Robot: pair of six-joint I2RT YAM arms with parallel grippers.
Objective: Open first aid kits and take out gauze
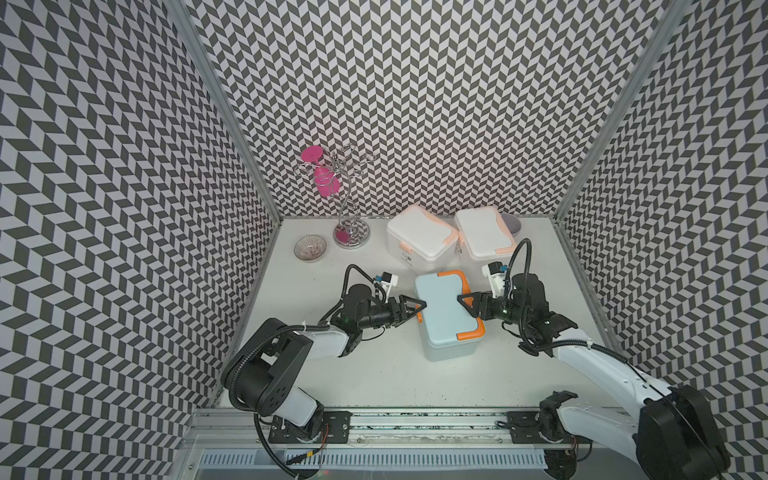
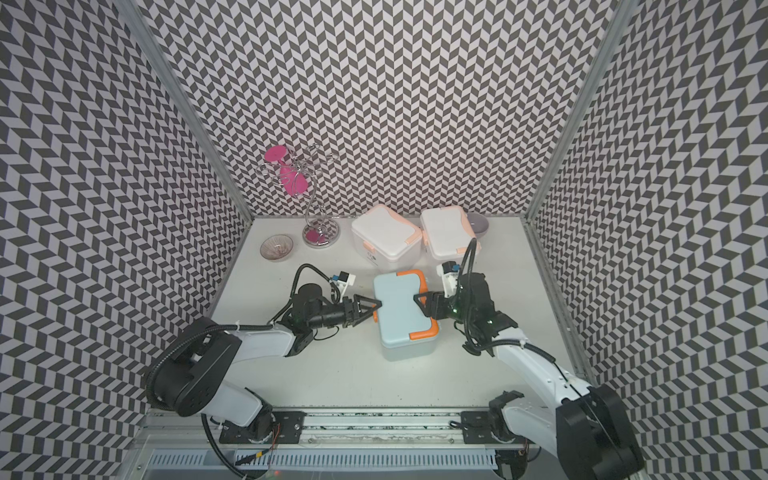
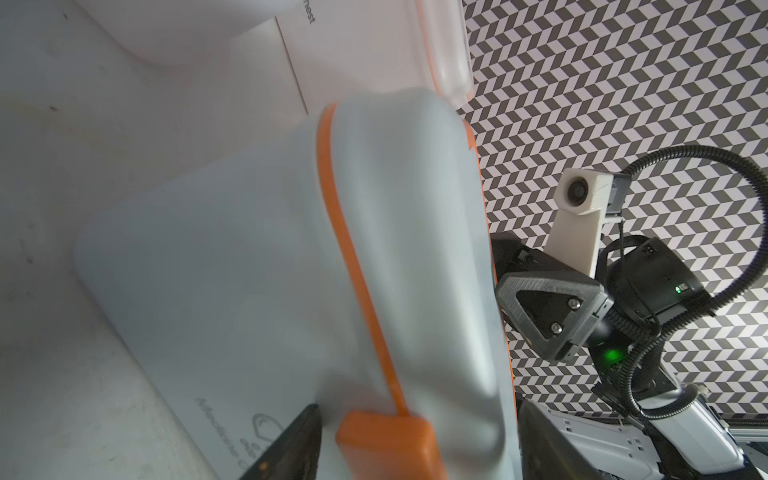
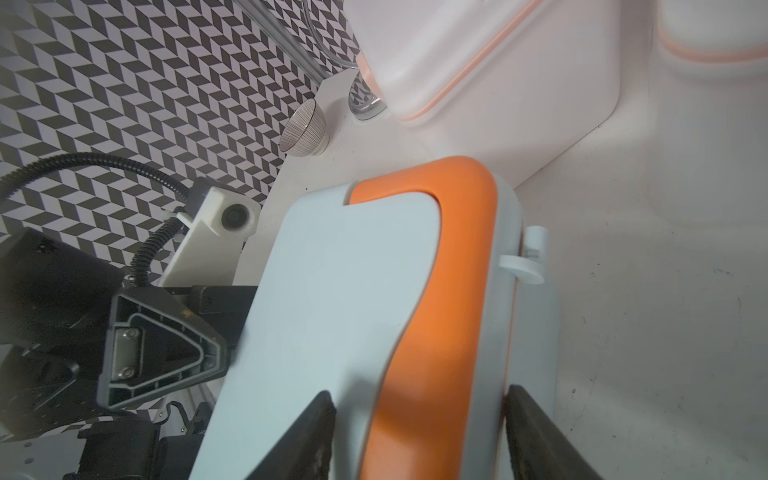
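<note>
A light blue first aid kit (image 1: 442, 312) with orange handle and latch (image 3: 388, 444) sits lidded at the table's front centre. My left gripper (image 1: 415, 306) is at its left side, fingers part open around the orange latch and lid edge in the left wrist view. My right gripper (image 1: 468, 304) is at the right side, fingers straddling the orange handle and lid edge in the right wrist view, part open. No gauze is visible.
Two white kits with pink trim (image 1: 420, 232) stand behind, a grey bowl (image 1: 509, 224) at back right. A chrome stand with pink pieces (image 1: 352, 233) and a small bowl (image 1: 310, 248) occupy the back left. The front corners of the tabletop are clear.
</note>
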